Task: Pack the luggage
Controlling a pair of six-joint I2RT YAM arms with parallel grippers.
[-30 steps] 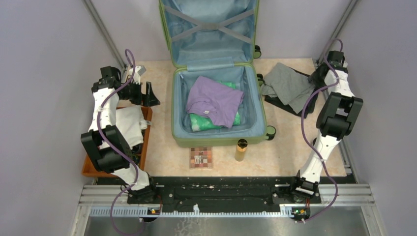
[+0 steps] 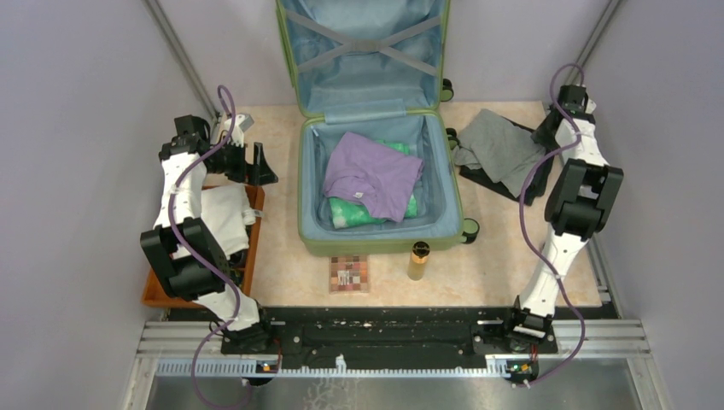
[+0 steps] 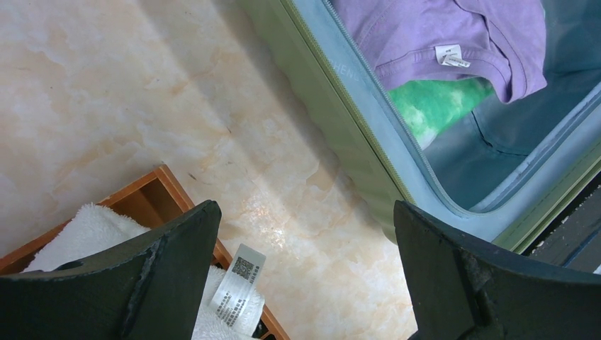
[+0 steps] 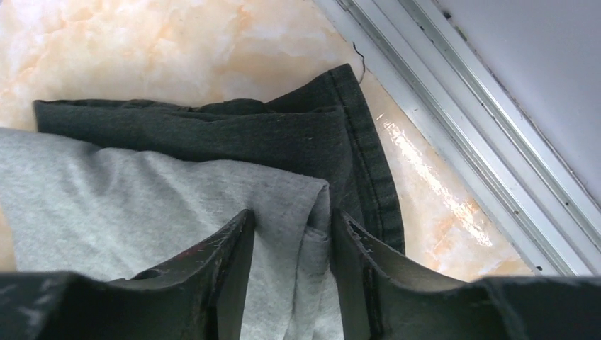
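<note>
The open green suitcase (image 2: pixel 307 231) holds a folded purple garment (image 2: pixel 372 175) over a green tie-dye one (image 3: pixel 439 106). At the right lie grey cloth (image 2: pixel 499 149) and dark cloth (image 4: pixel 177 124) beneath it. My right gripper is down at the grey cloth's upper corner, fingers part apart with a fold between them; whether it grips is unclear. My left gripper hangs open between suitcase and wooden box (image 3: pixel 156 180), nothing between its fingers. A white towel with a tag (image 2: pixel 222 218) lies in the box.
A patchwork-coloured palette (image 2: pixel 349 274) and a gold bottle (image 2: pixel 417 266) stand in front of the suitcase. Metal rails (image 4: pixel 453 106) and walls border the table. Bare tabletop shows at the lower right.
My right arm has shifted slightly left compared with a second ago. The left arm and suitcase contents are unchanged.
</note>
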